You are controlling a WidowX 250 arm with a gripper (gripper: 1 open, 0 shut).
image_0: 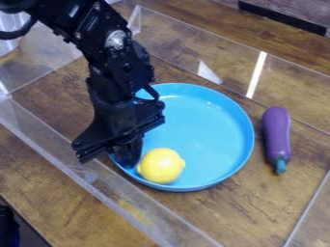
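Note:
The black robot gripper (116, 147) hangs low at the left rim of a blue bowl (213, 135), its fingertips just left of a yellow lemon that rests in the bowl's lower left part. The gripper looks shut, with nothing visible between its fingers, though its tips are dark and partly hidden.
A purple eggplant-like object (276, 137) lies right of the bowl on the wooden table (271, 212). A clear plastic wall runs along the left and front. Free table space is at the upper right and lower right.

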